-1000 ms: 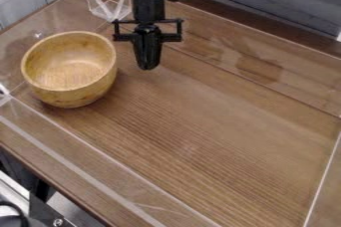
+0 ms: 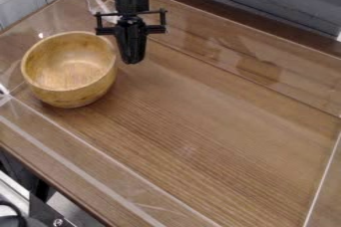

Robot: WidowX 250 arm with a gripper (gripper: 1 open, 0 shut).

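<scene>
My black gripper hangs over the wooden table at the upper left, just above and to the right of the rear rim of a wide, light wooden bowl. Its fingers look shut, with nothing visible between them. The bowl looks empty.
The wooden table is clear across the middle and right. Pale walls border it at the back. The table's edge runs along the lower left, with dark items below it.
My gripper has shifted a little to the left, toward the bowl. The bowl has not visibly moved.
</scene>
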